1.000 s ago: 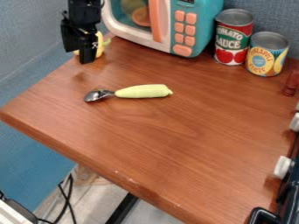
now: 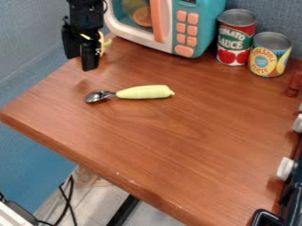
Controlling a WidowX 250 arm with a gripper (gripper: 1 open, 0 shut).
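Note:
My black gripper [image 2: 87, 55] hangs at the top left over the back corner of the wooden table [image 2: 165, 150], beside a small yellow object [image 2: 104, 42] that is mostly hidden behind it. Whether the fingers are open or shut is unclear. A spoon with a pale yellow handle [image 2: 144, 92] lies on the table in front of the gripper, apart from it.
A teal toy microwave [image 2: 203, 19] stands at the back, with a tomato sauce can [image 2: 234, 44], a yellow-labelled can [image 2: 268, 59] and a red bottle [image 2: 294, 85] to its right. A black appliance [image 2: 283, 194] sits at the right edge. The table's middle is clear.
My gripper has moved slightly downward and a little to the right at the back left. The spoon and the other objects have stayed put.

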